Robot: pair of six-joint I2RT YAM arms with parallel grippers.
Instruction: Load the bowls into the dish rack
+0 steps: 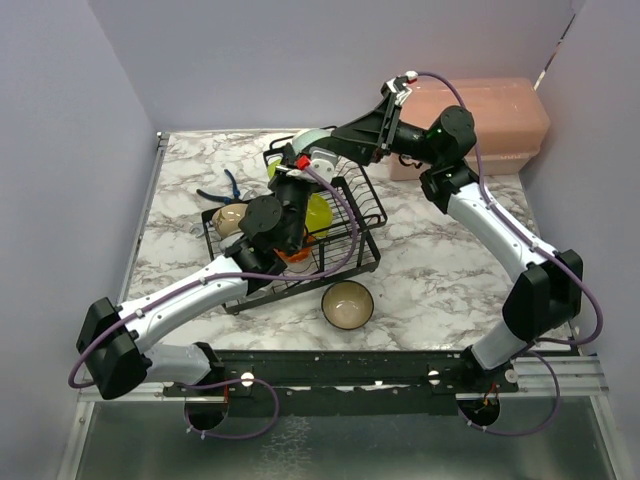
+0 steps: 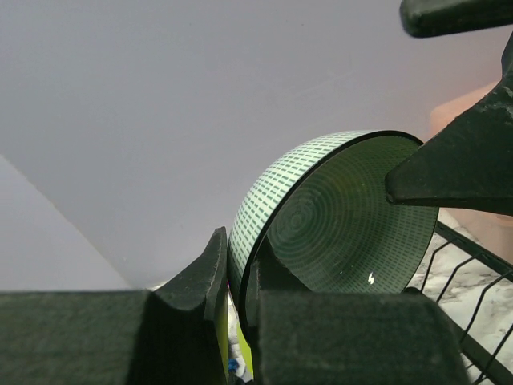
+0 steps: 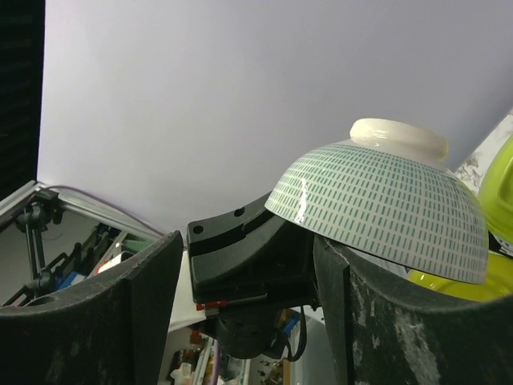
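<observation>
A pale green patterned bowl [image 1: 310, 138] [image 2: 337, 233] [image 3: 377, 200] is held tilted above the dish rack [image 1: 365, 205], my left gripper shut on its rim. My right gripper [image 1: 345, 135] is open at the bowl's other side; one dark finger overlaps the bowl in the left wrist view. Whether it touches is unclear. In the rack are a yellow bowl [image 1: 318, 215], an orange bowl [image 1: 298, 255] and a beige bowl [image 1: 228, 218], partly hidden by my left arm. A brown bowl [image 1: 347, 305] stands on the marble counter in front of the rack.
Blue pliers [image 1: 215, 195] lie left of the rack. A pink bin [image 1: 470, 120] stands at the back right. The counter right of the rack and at the far left is clear. Grey walls enclose the workspace.
</observation>
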